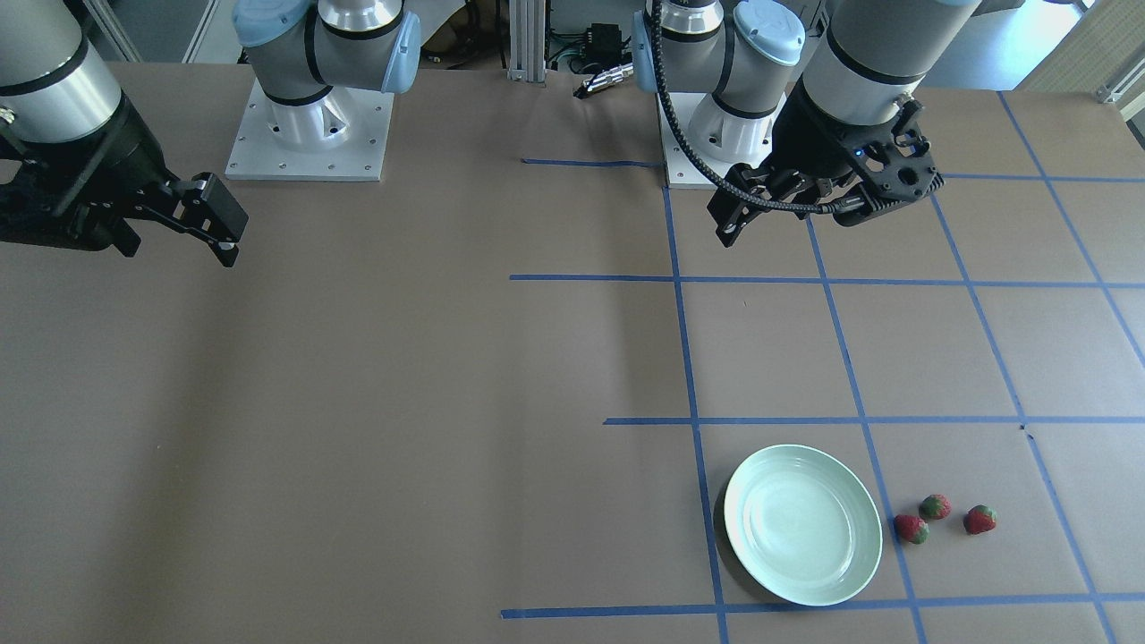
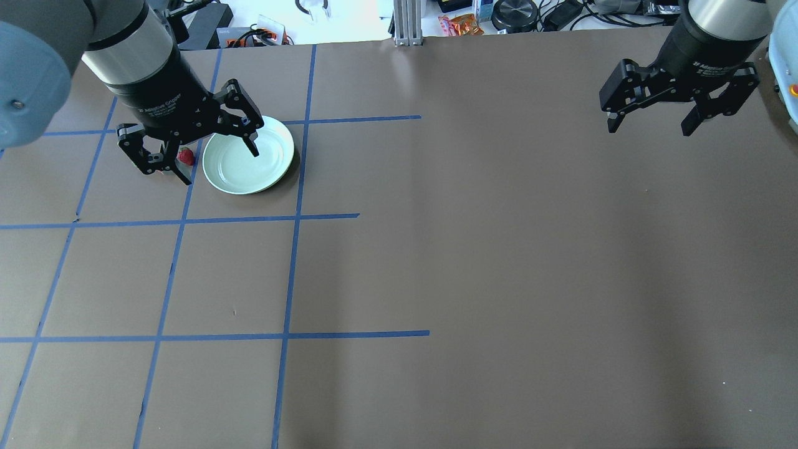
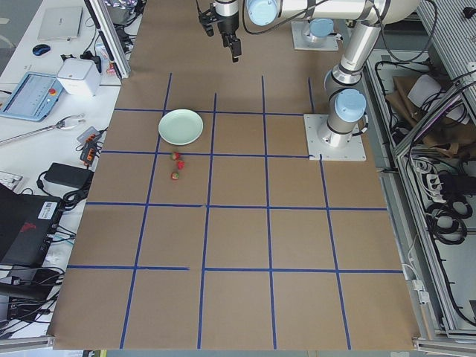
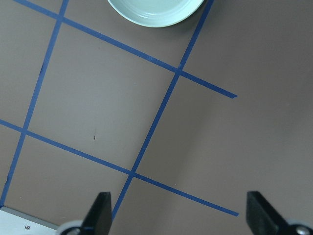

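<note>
A pale mint plate (image 1: 802, 524) (image 3: 180, 126) (image 2: 247, 164) (image 4: 154, 10) lies on the taped table. Three strawberries (image 1: 979, 519) (image 3: 180, 164) lie loose beside it; in the top view they are partly hidden by my arm. My gripper is held above the table with its fingers spread open and bare taped tabletop between them in the left wrist view, with the plate at that view's top edge. In the front view it hangs at the upper right, behind the plate.
A second arm with a black gripper (image 1: 177, 220) hangs over the other side of the table (image 1: 354, 408). White base plates stand at the back. The middle of the table is clear. Cables and equipment lie beyond the table's edges.
</note>
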